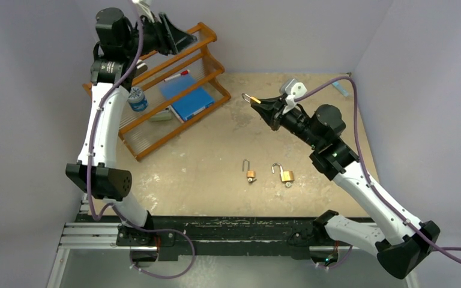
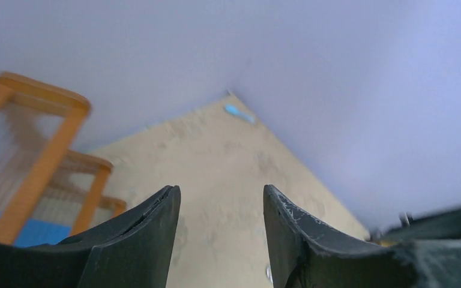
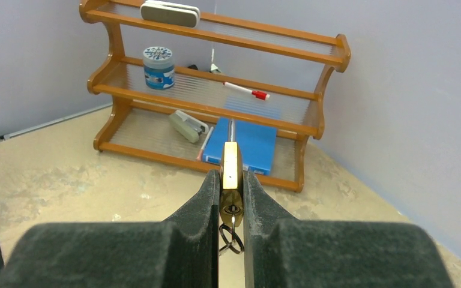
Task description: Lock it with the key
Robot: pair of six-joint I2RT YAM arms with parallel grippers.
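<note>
My right gripper (image 1: 255, 103) is shut on a brass padlock (image 3: 232, 168), held with its shackle pointing out past the fingertips, with a key and ring (image 3: 231, 239) hanging from its keyhole end. My left gripper (image 1: 180, 43) is raised above the wooden rack, open, with nothing visible between its fingers in the left wrist view. Two more brass padlocks, one small (image 1: 251, 174) and one larger (image 1: 287, 177), lie with open shackles on the near middle of the table.
A wooden shelf rack (image 1: 162, 144) at the back left holds a blue box (image 3: 246, 141), a jar (image 3: 159, 72), a marker and other items. A light blue item (image 1: 340, 88) lies at the back right. The middle of the table (image 1: 204, 174) is mostly clear.
</note>
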